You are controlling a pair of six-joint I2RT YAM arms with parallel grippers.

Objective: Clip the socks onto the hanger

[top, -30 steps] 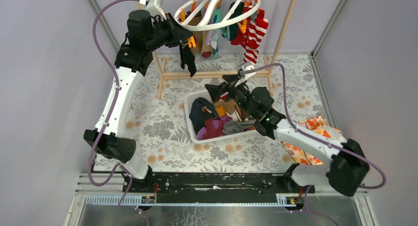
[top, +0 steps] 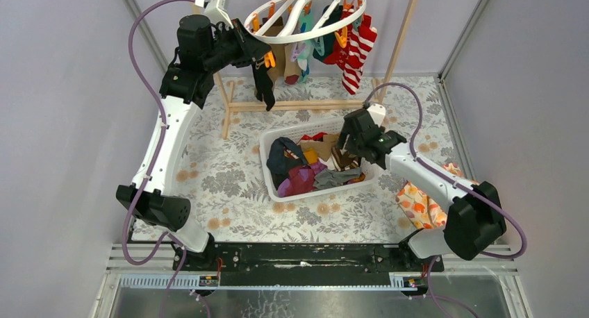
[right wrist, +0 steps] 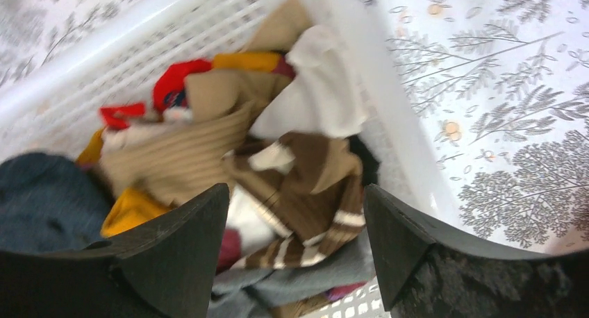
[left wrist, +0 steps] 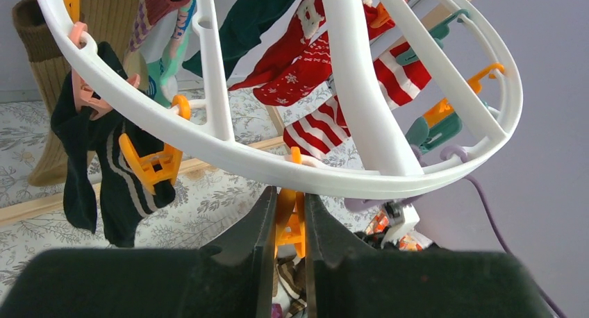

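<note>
The round white hanger [top: 292, 37] hangs at the top, with several socks clipped to it. Among them are a red-and-white striped sock [top: 358, 54] and a dark sock [top: 264, 89]. In the left wrist view an orange clip [left wrist: 285, 221] hangs from the hanger's near rim, and my left gripper is shut on it. No sock shows in that clip. My right gripper is over the basket's right side, fingers apart, nothing held. Between and beyond its fingers lies a brown-and-cream striped sock [right wrist: 312, 186], loosely bunched on the pile.
The white basket [top: 268, 166] is full of mixed socks, including a grey one [top: 337, 178] and a maroon one [top: 301, 180]. A wooden stand [top: 299, 105] crosses behind it. An orange-patterned cloth [top: 420, 205] lies at right. The patterned floor left of the basket is clear.
My right arm has swung from above the basket's middle to its right side, moving down and turning. The left arm stays almost still at the hanger. The hanging socks sway.
</note>
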